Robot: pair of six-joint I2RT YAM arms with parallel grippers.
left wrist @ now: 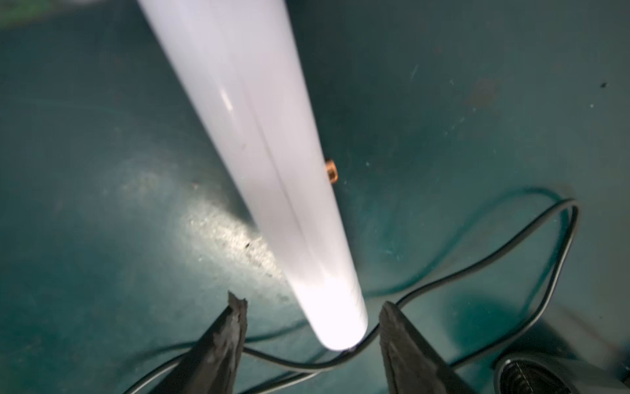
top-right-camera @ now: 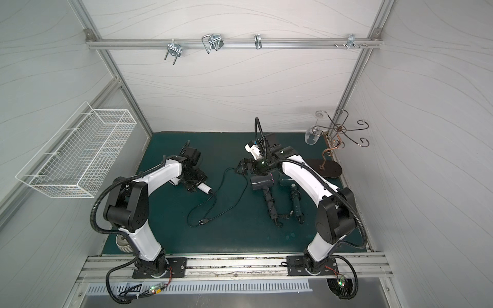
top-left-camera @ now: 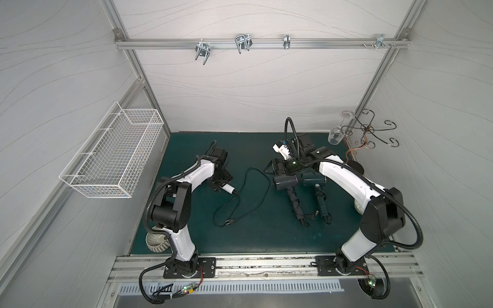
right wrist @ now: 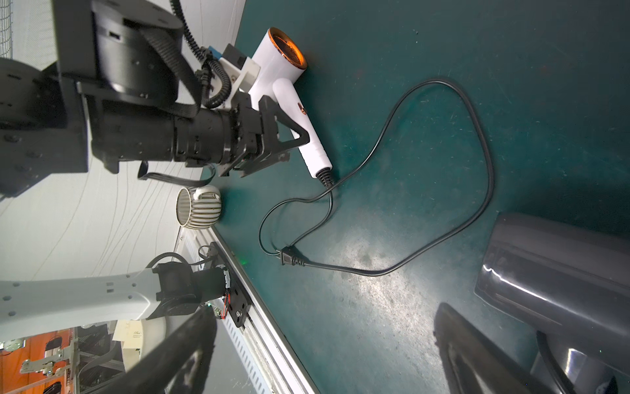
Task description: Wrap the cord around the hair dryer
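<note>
A white hair dryer with an orange-ringed nozzle lies at left-centre, its handle (left wrist: 275, 184) filling the middle of the left wrist view. Its black cord (right wrist: 485, 164) lies in loose loops to its right, with the plug (right wrist: 288, 256) among them. My left gripper is just over the handle's end, fingers apart, nothing seen held between them. My right gripper is open above the dark dryers, with nothing between its fingers.
Two dark dryers (top-left-camera: 285, 182) (top-left-camera: 313, 179) with wrapped cords lie at the right. A metal stand (top-right-camera: 331, 166) and glass are behind them, a striped pot (top-left-camera: 156, 238) at front left, a wire basket (top-left-camera: 110, 154) on the left wall. The middle back is fairly clear.
</note>
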